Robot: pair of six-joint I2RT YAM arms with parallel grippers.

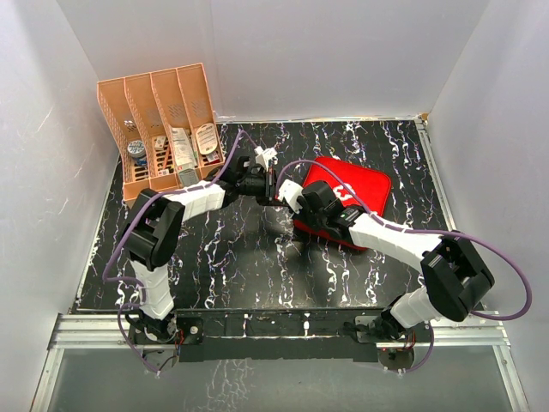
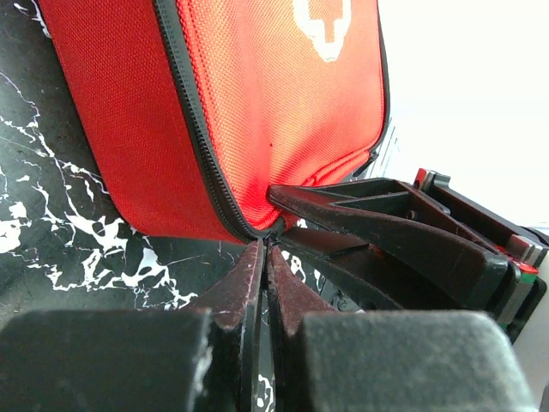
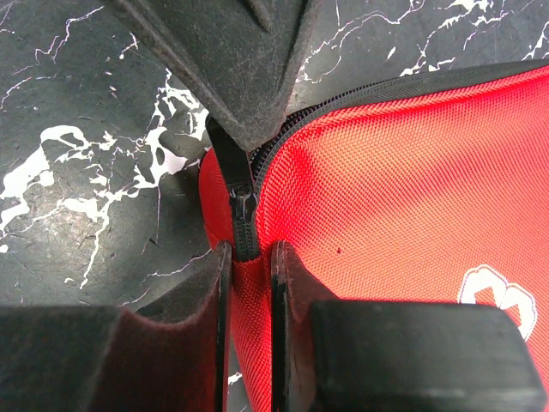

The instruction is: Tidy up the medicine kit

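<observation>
The red medicine kit pouch (image 1: 375,187) lies on the dark marbled table, right of centre in the top view, with a black zipper (image 2: 196,112) along its edge. My left gripper is shut at the pouch's corner. In the right wrist view the black zipper pull (image 3: 230,163) runs behind its near finger (image 3: 249,86), apparently pinched; the far finger is hidden. My right gripper is around the same corner, just below the zipper slider (image 3: 244,197), with red fabric filling the gap between its fingers.
An orange divided organizer (image 1: 137,184) stands at the back left, holding a round jar (image 1: 136,150) and several packages. Open table lies in front of both arms. Grey walls close in the sides and back.
</observation>
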